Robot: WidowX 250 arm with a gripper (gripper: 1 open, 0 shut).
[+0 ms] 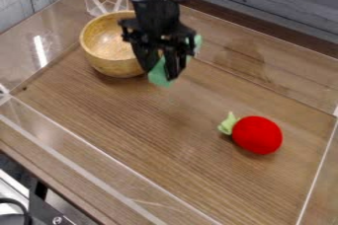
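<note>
My black gripper [165, 53] is up at the top middle, over a green object [168, 71] that shows between and below its fingers. Whether the fingers grip it is hard to tell. A yellow bowl [103, 41] sits just left of the gripper. A red tomato-like toy [258, 134] with a pale green stem lies at the right.
The wooden table [132, 150] is clear in its front and middle. A clear wire-like or plastic item [106, 0] stands at the back left. A grey wall edge borders the back.
</note>
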